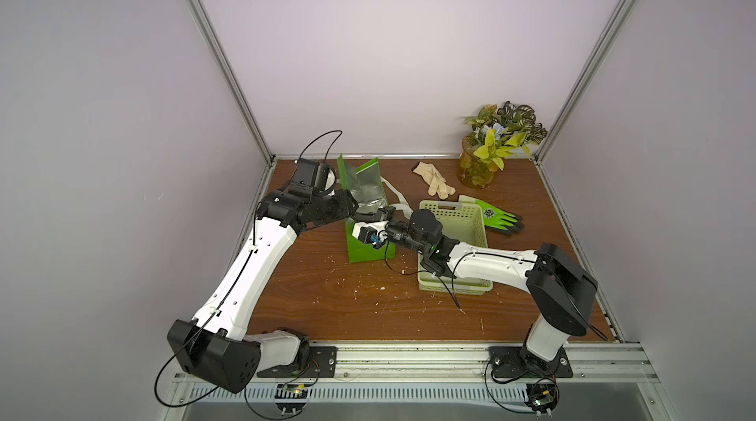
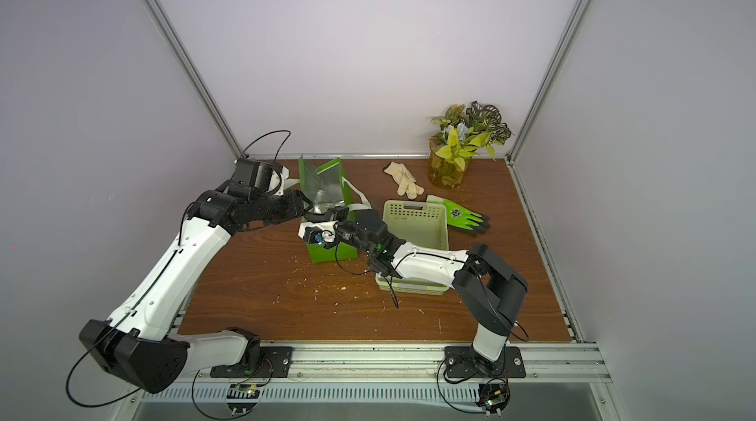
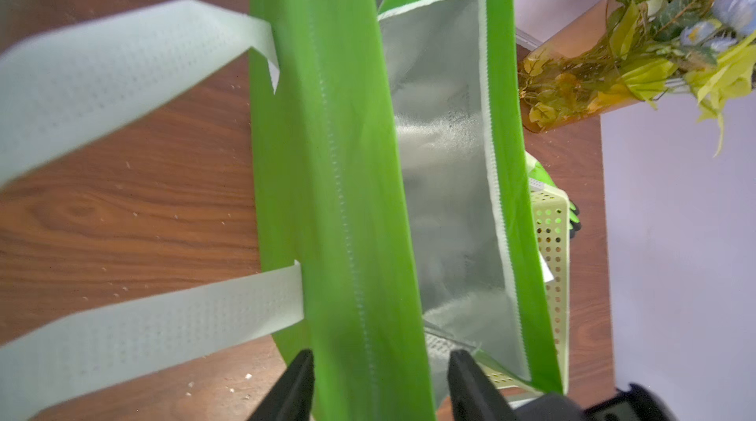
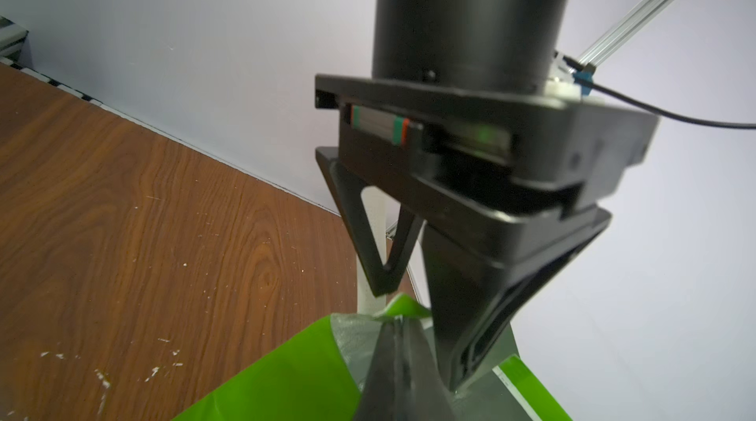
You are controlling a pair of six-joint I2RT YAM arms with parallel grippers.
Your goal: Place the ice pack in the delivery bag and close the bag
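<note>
The green delivery bag stands on the table, its silvery lining showing through the raised mouth. In the left wrist view my left gripper is open, its fingers apart on either side of the bag's top edge. The right wrist view shows the fingers of my right gripper closed together at the bag's rim, pinching the bag. No ice pack can be made out in any view.
A pale green basket stands right of the bag, partly under my right arm; a white piece shows by its edge. Behind lie a cream glove, a green-black glove and a flower vase. The front table is clear.
</note>
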